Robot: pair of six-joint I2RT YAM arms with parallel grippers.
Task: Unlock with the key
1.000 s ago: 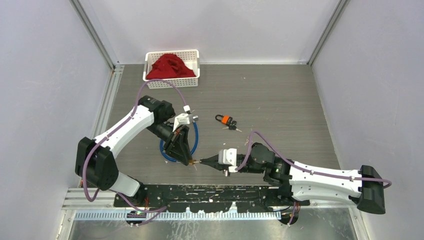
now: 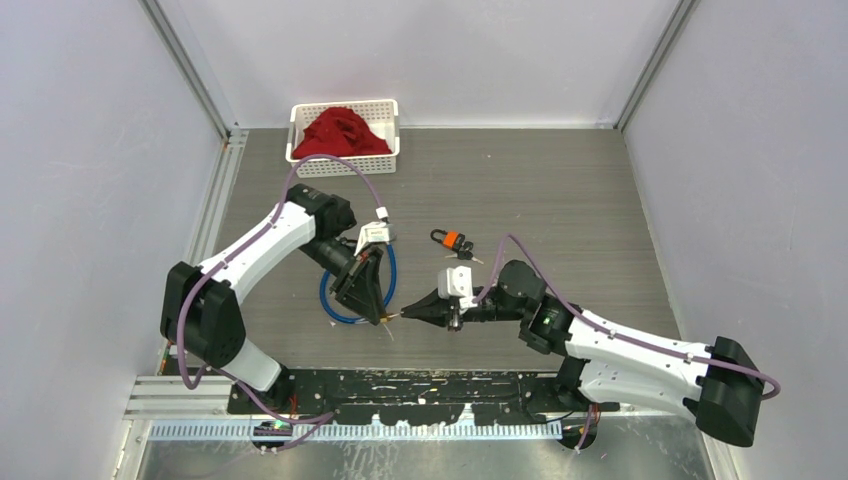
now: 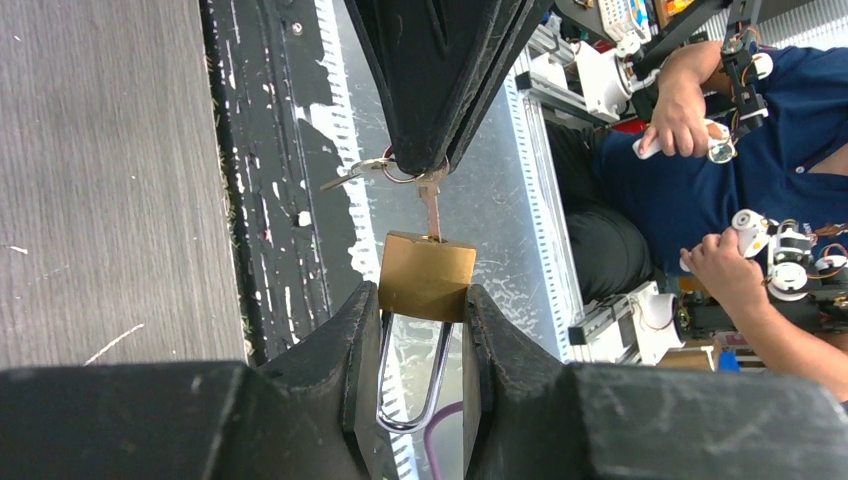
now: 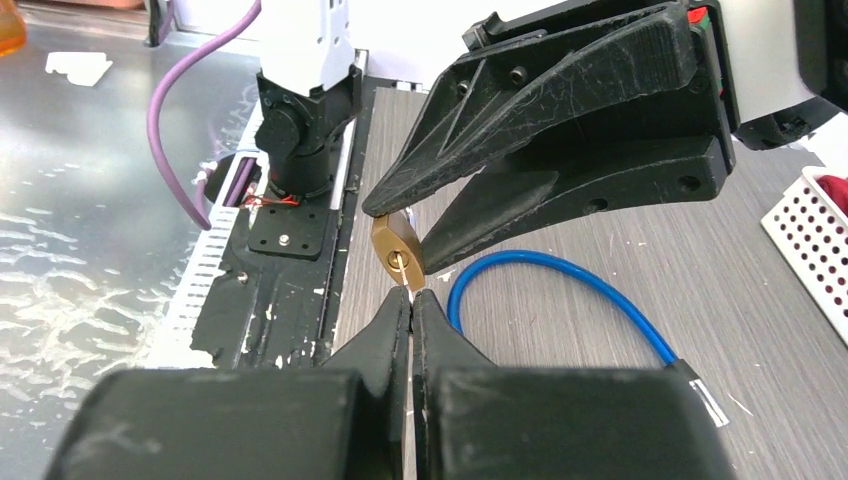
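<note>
My left gripper is shut on a brass padlock, its steel shackle hanging between the fingers in the left wrist view. My right gripper is shut on a key whose blade points into the keyhole in the padlock's end face. A key ring with a second key dangles beside the right fingertips. In the top view both grippers meet low centre, the right one coming from the right. How deep the key sits is hard to tell.
A blue cable lock loops under the left arm. An orange padlock with keys lies right of centre. A white basket with red cloth stands at the back. The rear right floor is clear.
Both arms have shifted slightly, the right arm's wrist moving up in the top view and the left arm's upper links rising a little. The grippers still meet at the padlock.
</note>
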